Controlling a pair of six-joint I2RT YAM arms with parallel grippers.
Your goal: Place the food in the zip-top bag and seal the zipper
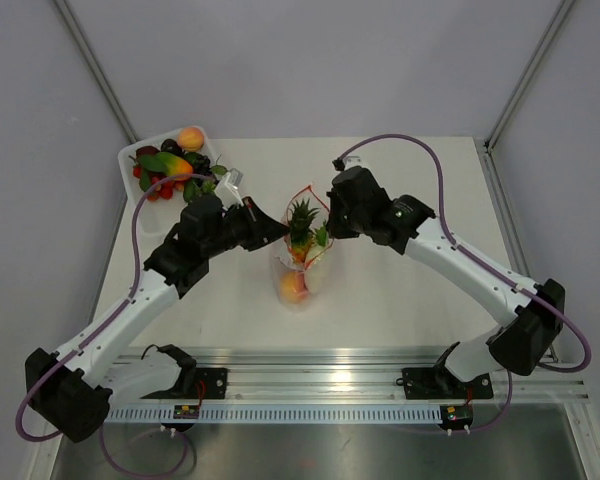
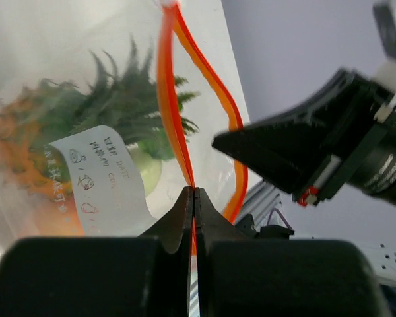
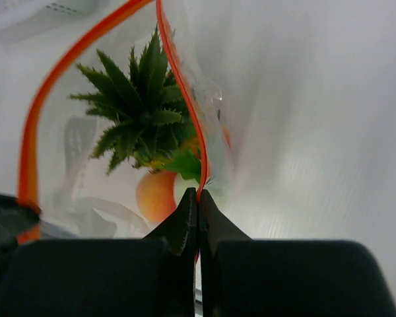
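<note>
A clear bag (image 1: 282, 268) stands mid-table, its orange-red zipper rim (image 2: 219, 87) parted into a narrow loop. Inside it are a small pineapple (image 1: 301, 217), a peach (image 1: 292, 287) and something pale (image 1: 315, 274) beside the peach. A handwritten label (image 2: 105, 181) shows on the bag in the left wrist view. My left gripper (image 1: 285, 231) is shut on the left side of the rim, which runs between its fingertips. On the right side, my right gripper has its fingertips shut with the rim between them. The mouth between the grippers remains open.
At the back left stands a white basket (image 1: 128, 178) of mixed fruit and vegetables, behind the left arm. The white table (image 1: 420, 300) is bare to the right and in front of the bag.
</note>
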